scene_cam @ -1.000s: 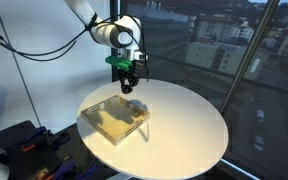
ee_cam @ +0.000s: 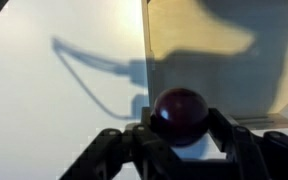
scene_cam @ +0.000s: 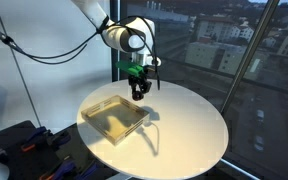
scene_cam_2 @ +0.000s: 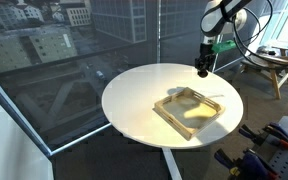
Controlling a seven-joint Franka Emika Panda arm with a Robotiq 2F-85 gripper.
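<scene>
A dark reddish round object (ee_cam: pixel 180 116) sits between the fingertips of my gripper, which is shut on it. In exterior view 1 my gripper (scene_cam: pixel 138 93) hangs over the white table just past the back right corner of a shallow wooden tray (scene_cam: pixel 116 131). Exterior view 2 shows the dark object (scene_cam_2: pixel 202 72) held up in the air, clear of the tabletop, with the tray (scene_cam_2: pixel 192 132) nearer that camera. From the wrist, the tray's edge (ee_cam: pixel 150 50) runs beneath the object. The tray's inside looks empty in the exterior views.
The round white table (scene_cam: pixel 184 125) is bare apart from the tray, with wide free room to the right in exterior view 1. Shadows of the arm fall on the table and into the tray. Black frames and cables (scene_cam: pixel 44 150) stand beside the table at the left.
Over the last second the arm has moved rightward and slightly down in exterior view 1, carrying the dark object with it. The tray has stayed put.
</scene>
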